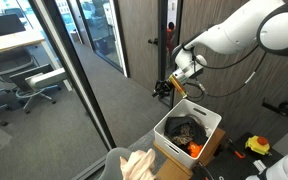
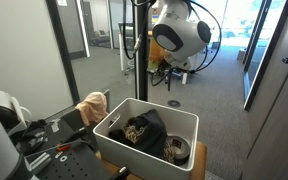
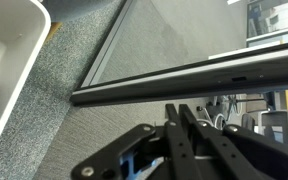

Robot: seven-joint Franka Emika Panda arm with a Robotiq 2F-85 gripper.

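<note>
My gripper [image 1: 164, 90] hangs in the air behind the white box [image 1: 162, 135], clear of its rim. In the other exterior view, the gripper [image 2: 169, 78] shows small and dark below the white arm. The wrist view has the dark fingers at the bottom right, their tips close together; the fingers look shut, and I cannot make out what lies between them. Inside the box are a black cloth [image 2: 154, 128], a brown woven-looking item [image 2: 135, 129] and a round item [image 2: 176, 150]. Part of the box [image 3: 14, 50] enters the wrist view at the left.
A dark metal post [image 2: 142, 50] rises close to the arm. Pale cloth [image 1: 138, 165] lies at the near edge, left of the box. Small tools, one a red-orange item [image 1: 258, 145], lie right of it. Open grey floor [image 1: 64, 110] spreads to the left.
</note>
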